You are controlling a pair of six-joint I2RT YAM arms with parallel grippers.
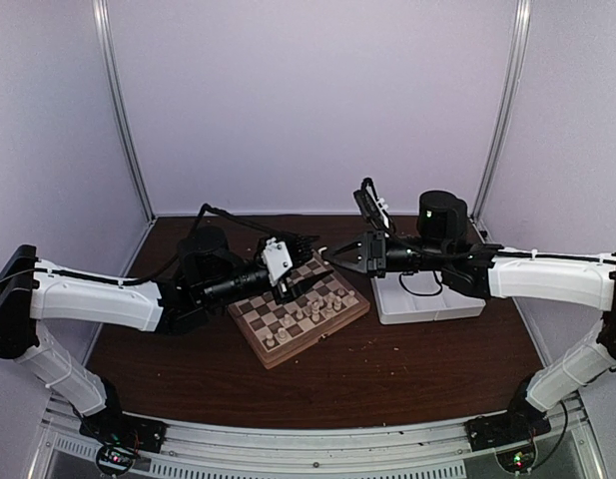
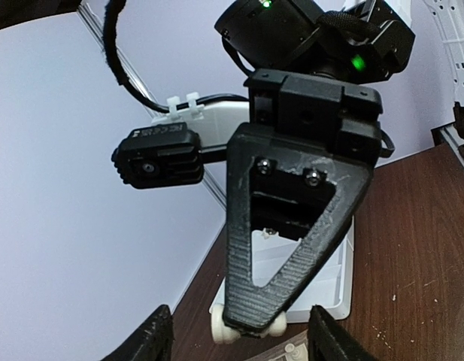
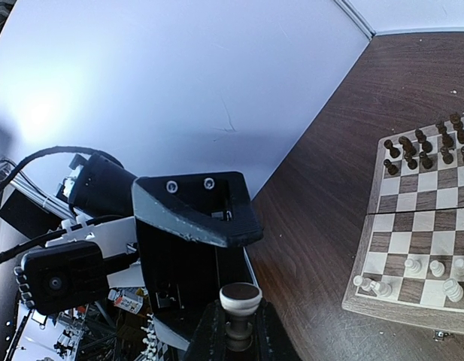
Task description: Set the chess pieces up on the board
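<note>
Above the chessboard (image 1: 268, 339) my two grippers face each other. The right gripper (image 1: 332, 254) is shut on a white chess piece, held sideways in the left wrist view (image 2: 220, 323). My left gripper stands part open, its fingers (image 2: 149, 338) either side of that held piece. On the board in the right wrist view, several black pieces (image 3: 424, 160) stand along the far half and several white pieces (image 3: 453, 289) on the near half, one or two of them possibly lying.
A white tray (image 1: 432, 309) sits right of the board, partly under my right arm. The wooden table (image 1: 437, 369) is bare along the front and left. Side and back walls enclose it.
</note>
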